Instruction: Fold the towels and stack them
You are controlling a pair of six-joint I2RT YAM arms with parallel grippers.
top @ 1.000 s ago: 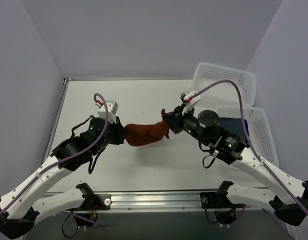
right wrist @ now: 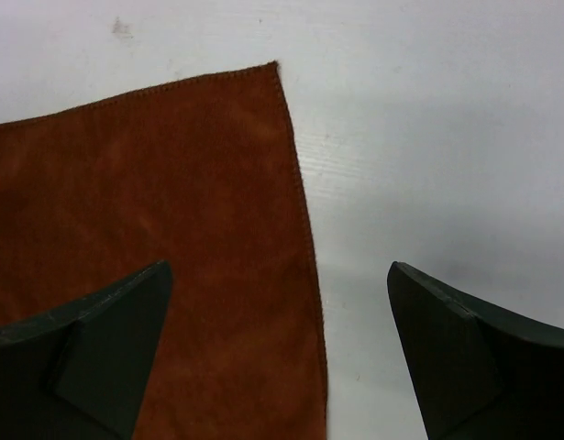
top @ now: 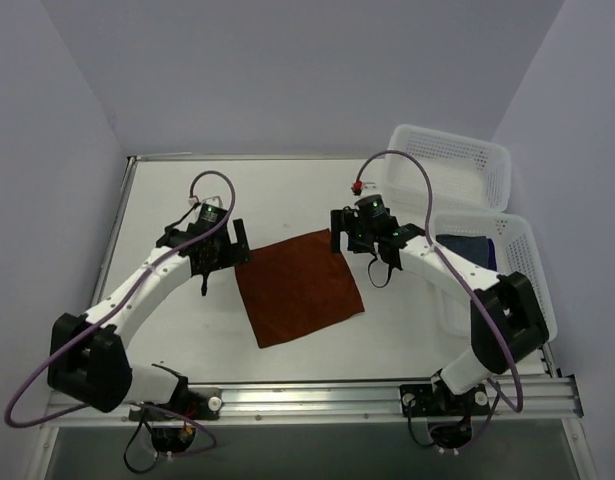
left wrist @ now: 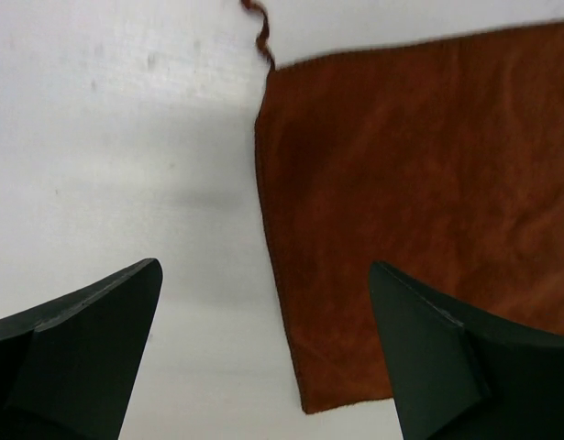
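A rust-brown towel (top: 297,290) lies spread flat on the white table, roughly square and slightly turned. My left gripper (top: 228,243) is open above its upper left corner; in the left wrist view that corner shows between and beyond the open fingers, with a short twisted thread beside it. My right gripper (top: 345,228) is open over the upper right corner, and the right wrist view shows that corner and edge lying on the table beneath it.
At the right, one white basket (top: 532,285) holds dark folded cloth (top: 461,250); another basket (top: 447,135) behind it looks empty. The table's back and left parts are clear.
The towel was held raised and bunched between both grippers; it now lies flat on the table, released, with both grippers open above it, lower, farther apart and nearer the table's back.
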